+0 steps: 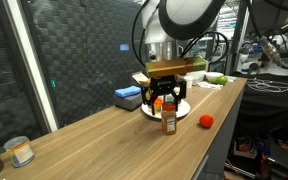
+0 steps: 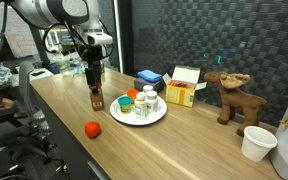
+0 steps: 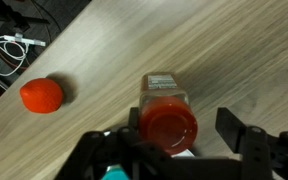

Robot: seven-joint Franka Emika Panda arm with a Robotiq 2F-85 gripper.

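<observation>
A small bottle with an orange-red cap stands upright on the wooden table; its cap (image 3: 168,125) fills the middle of the wrist view, and its brown body (image 2: 97,102) shows in exterior view 2. Directly above it, my gripper points down with its fingers apart, one on each side of the cap. In exterior view 1 the fingertips reach the height of the bottle's (image 1: 169,124) top. Whether either finger touches the cap cannot be made out.
Near the bottle lies a red tomato (image 2: 92,129) by the table edge. A white plate (image 2: 129,117) with several small jars stands beside it. Farther off are a yellow box (image 2: 182,86), a toy moose (image 2: 238,102) and a white cup (image 2: 257,143). Wood between is clear.
</observation>
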